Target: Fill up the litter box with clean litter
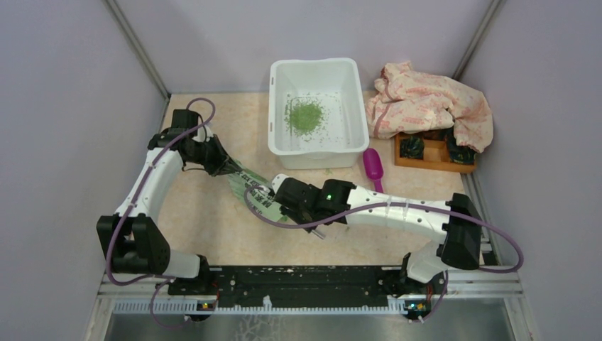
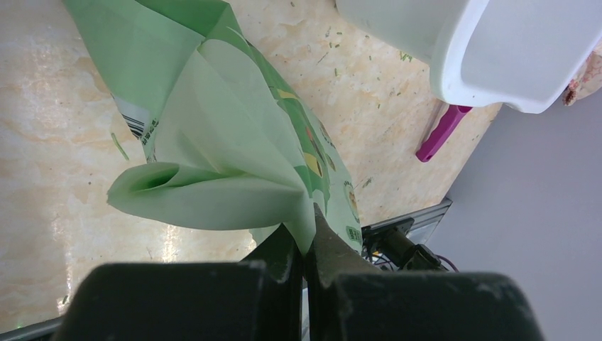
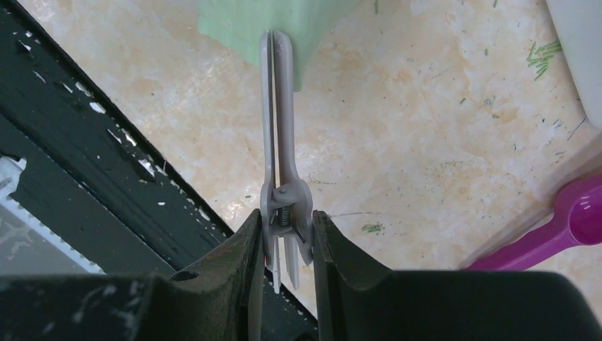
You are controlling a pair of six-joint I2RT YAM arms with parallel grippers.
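The green litter bag (image 1: 264,202) hangs slanting from my left gripper (image 1: 231,168). In the left wrist view, my gripper is shut on a gathered fold of the bag (image 2: 234,121). My right gripper is shut around grey scissors (image 3: 287,121), near their pivot and spring. The long blades lie almost closed, with their tips overlapping the bag's pale green corner (image 3: 238,25); whether plastic lies between them I cannot tell. The white litter box (image 1: 312,158) stands at the back, with a small heap of green litter (image 1: 305,117) on its floor.
A purple scoop (image 1: 373,165) lies right of the litter box. At the back right, a wooden tray (image 1: 429,165) holds dark bundles, beside a crumpled patterned cloth bag (image 1: 426,99). Green litter bits dot the table. Its front left area (image 1: 195,220) is clear.
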